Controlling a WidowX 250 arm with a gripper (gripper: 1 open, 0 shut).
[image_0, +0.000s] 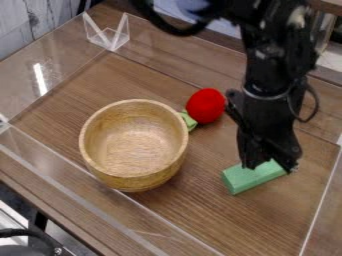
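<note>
The black gripper (249, 132) hangs over the right side of the wooden table, its fingers shut with nothing seen between them. Just below its fingertips lies a green block (251, 176), partly hidden by the gripper. A red rounded object (206, 103) sits to the gripper's left, with a small green piece (187, 122) beside it. A wide light wooden bowl (132, 145) stands on the left of the table.
The table (160, 220) is clear in front and at the upper left. A transparent object (107, 30) stands at the far upper left. Dark equipment edges the lower left corner.
</note>
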